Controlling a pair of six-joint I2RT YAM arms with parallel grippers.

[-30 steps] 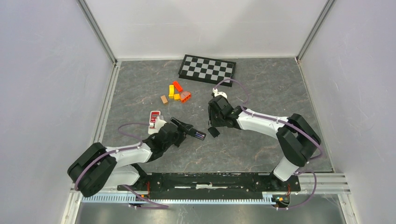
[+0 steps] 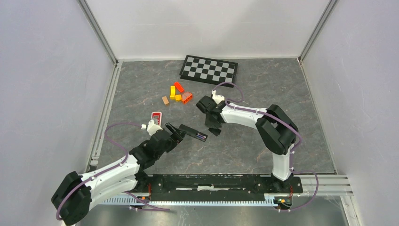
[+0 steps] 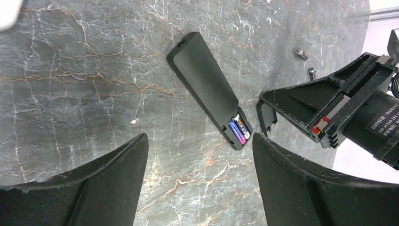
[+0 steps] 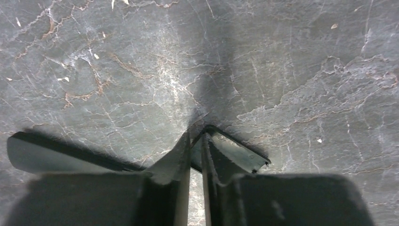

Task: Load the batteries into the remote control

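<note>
The black remote [image 3: 204, 75] lies face down on the table, its battery bay [image 3: 240, 129] uncovered with batteries in it, one purple-blue, one with an orange band. Just past the bay end lies the small black battery cover [image 2: 214, 131], also seen in the right wrist view as a shallow cover [image 4: 235, 153]. My right gripper is over the cover, its fingertips a narrow gap apart at the cover's edge; contact with it is unclear. My left gripper is part open above the table near the remote, nothing between its fingers.
Two loose batteries [image 3: 301, 53] lie beyond the right gripper. A red-and-white device [image 2: 156, 117] sits close to the left gripper. Coloured blocks [image 2: 179, 92] and a checkerboard [image 2: 209, 69] occupy the back. The table's right side is clear.
The right gripper has moved leftward over the cover. My left arm has drawn back left, off the remote, showing more of it. Remote and cover have stayed in place.
</note>
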